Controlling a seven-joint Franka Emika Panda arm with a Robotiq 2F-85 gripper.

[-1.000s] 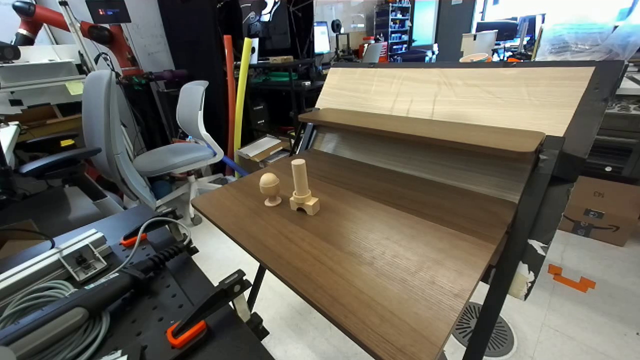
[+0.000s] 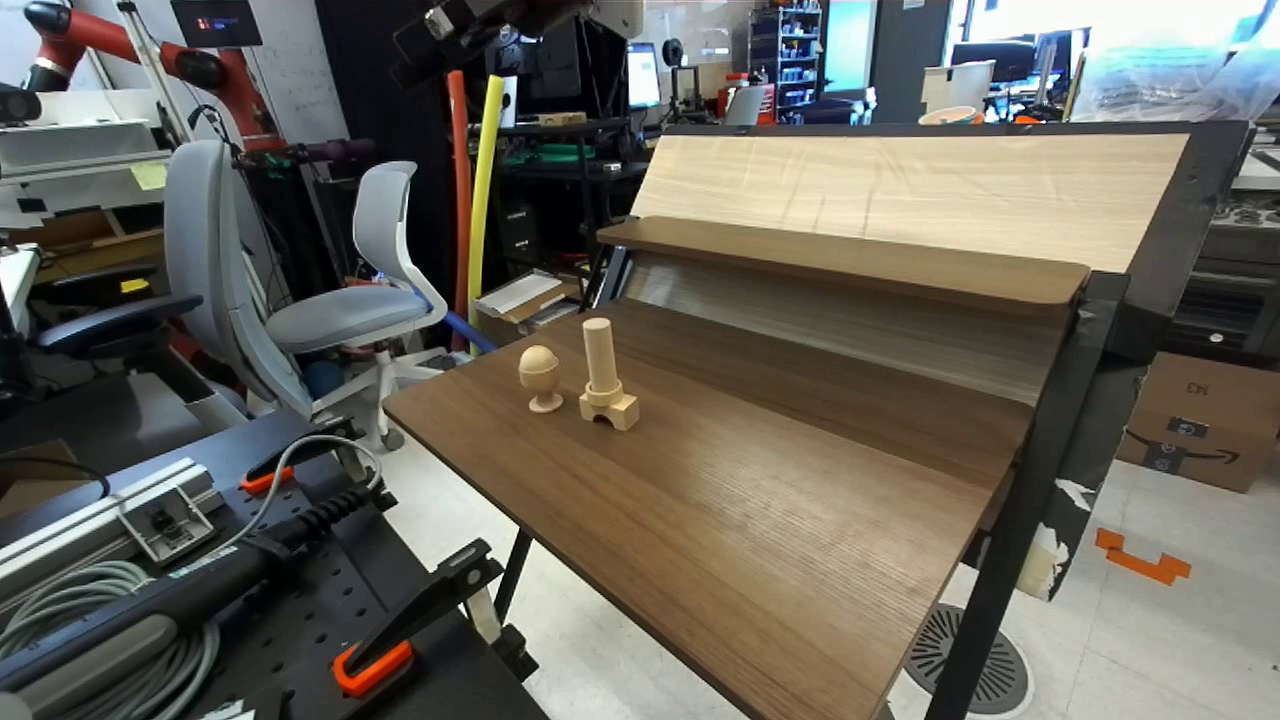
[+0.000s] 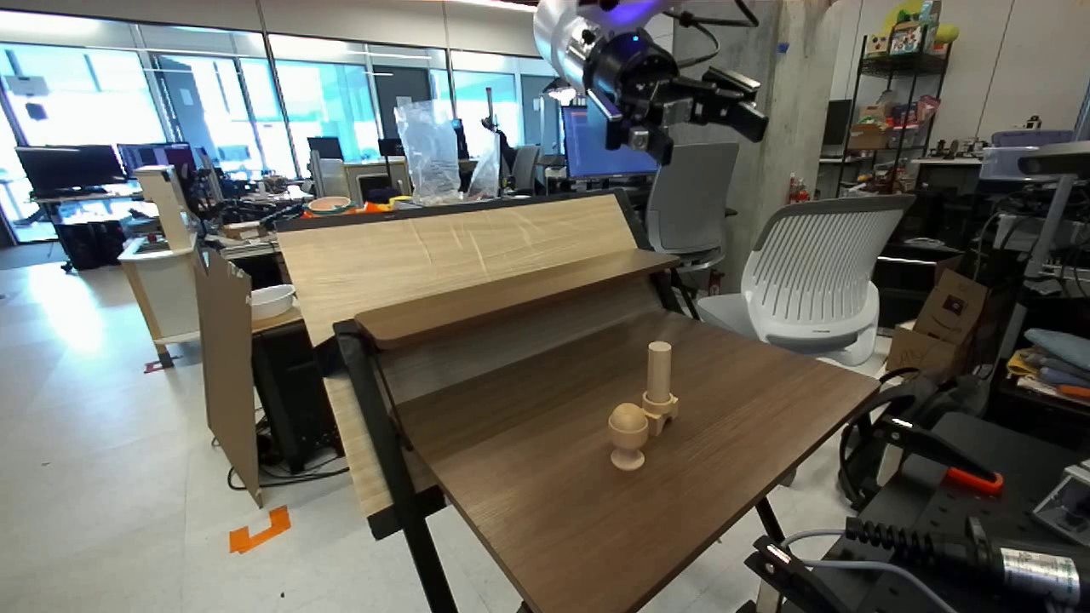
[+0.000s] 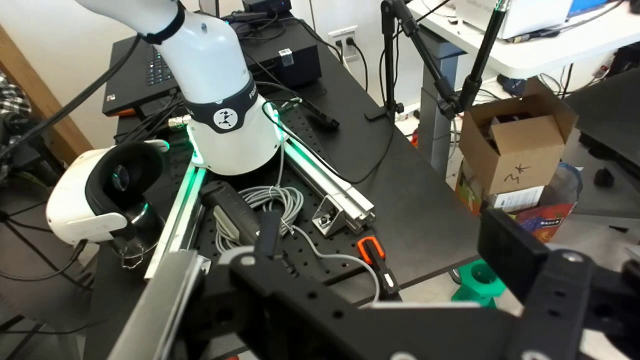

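On the brown desk [image 2: 768, 504] stands a pale wooden egg cup with a round-topped wooden piece in it [image 2: 540, 374]. Close beside it a wooden cylinder [image 2: 600, 353] rises upright from a wooden block with an arched notch [image 2: 609, 407]. In the second exterior view the cup [image 3: 628, 438] is nearer the camera than the cylinder [image 3: 659, 371]. My gripper [image 3: 705, 128] hangs high above the desk's back, well away from the wooden pieces. The wrist view shows its black fingers [image 4: 513, 252] spread wide, open with nothing between them.
A raised shelf [image 2: 840, 258] runs along the desk's back. The desk's right half is bare. A black workbench [image 2: 300, 600] with cables and orange-tipped clamps [image 2: 374, 668] adjoins the front left. Grey chairs [image 2: 378, 258] stand beyond the desk's left end.
The arm and gripper have come into the top of the first exterior view, where none of them showed before. The wooden pieces have not moved.
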